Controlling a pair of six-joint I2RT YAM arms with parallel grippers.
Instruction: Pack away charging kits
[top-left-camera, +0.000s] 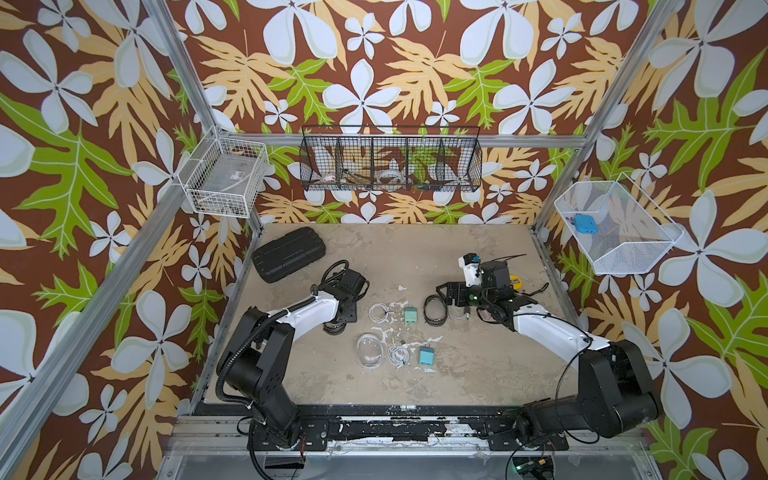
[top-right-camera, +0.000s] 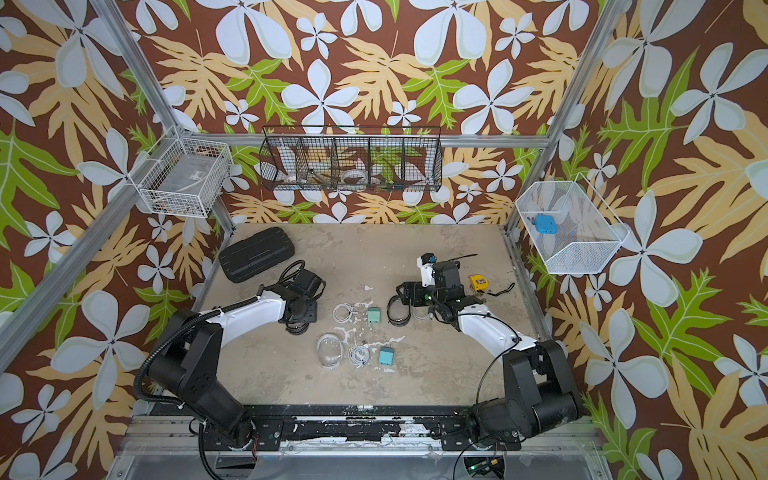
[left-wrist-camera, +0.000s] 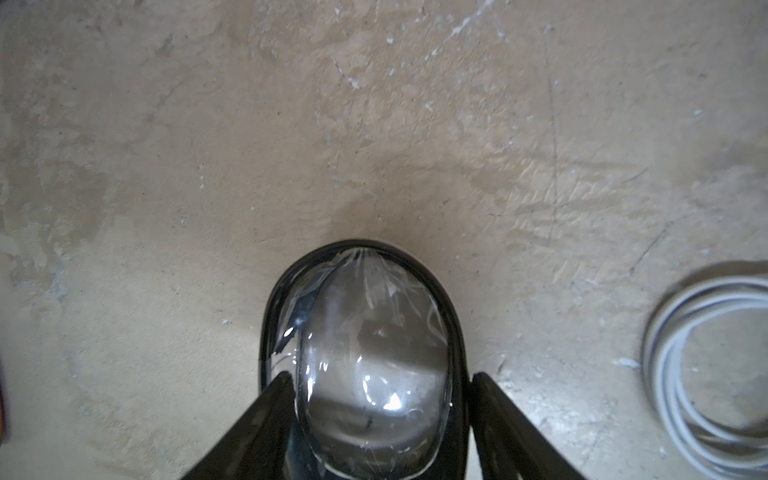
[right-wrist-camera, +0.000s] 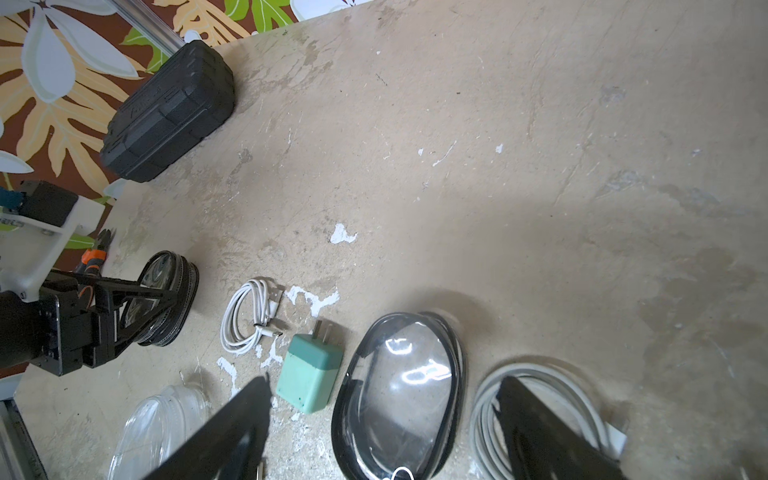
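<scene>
A clear-topped black case (left-wrist-camera: 364, 336) lies on the table at left, under my left gripper; the fingertips straddle its sides, part open. My right gripper hangs part open above a coiled black cable and a coiled grey cable (right-wrist-camera: 528, 376). Between the arms lie a white cable coil (right-wrist-camera: 240, 312) and a mint charger (right-wrist-camera: 308, 368). Nearer the front are a clear case (top-left-camera: 369, 349), another white cable (top-left-camera: 397, 357) and a teal charger (top-left-camera: 426, 355).
A black hard case (top-left-camera: 289, 254) lies at back left. Wire baskets (top-left-camera: 389, 160) hang on the back rail, a white one (top-left-camera: 224, 177) at left and a mesh one (top-left-camera: 617, 228) with a blue item at right. A yellow tape measure (top-right-camera: 479, 283) lies at right. The table's back middle is clear.
</scene>
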